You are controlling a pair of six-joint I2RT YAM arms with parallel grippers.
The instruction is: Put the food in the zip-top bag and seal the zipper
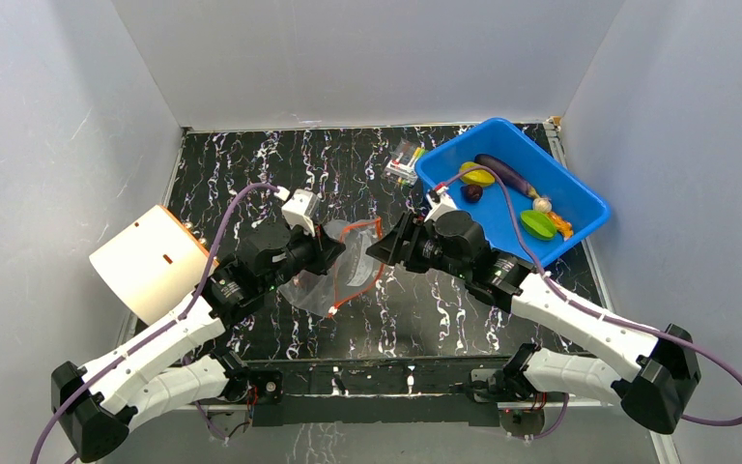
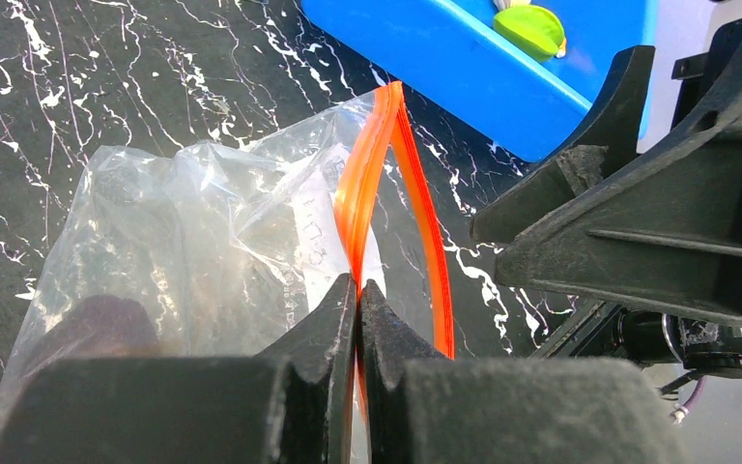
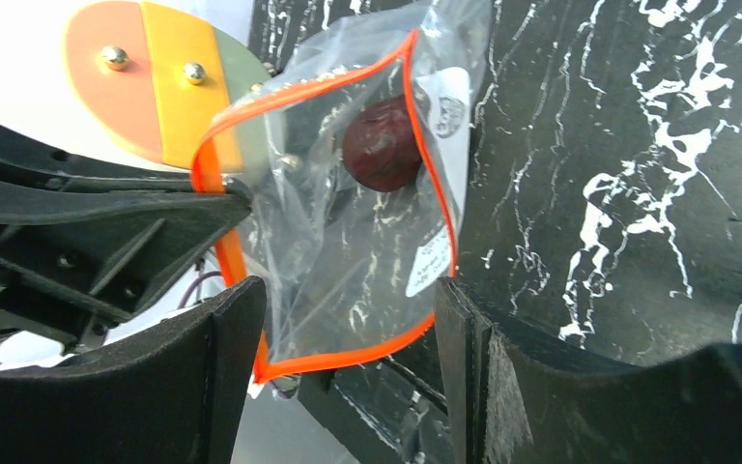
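Observation:
A clear zip top bag point(image 1: 353, 271) with an orange zipper rim lies between both grippers at the table's middle. My left gripper is shut on the near strip of that rim. My right gripper is part open just beside the bag's mouth, with nothing seen held; in the right wrist view its fingertips frame the lower part of the rim. The mouth gapes, and a dark red round food item point(image 3: 382, 145) sits inside.
A blue bin point(image 1: 512, 193) at the right holds several toy foods, among them an eggplant and a green piece point(image 1: 538, 224). A pale board point(image 1: 150, 261) lies at the left, a small packet point(image 1: 404, 162) at the back.

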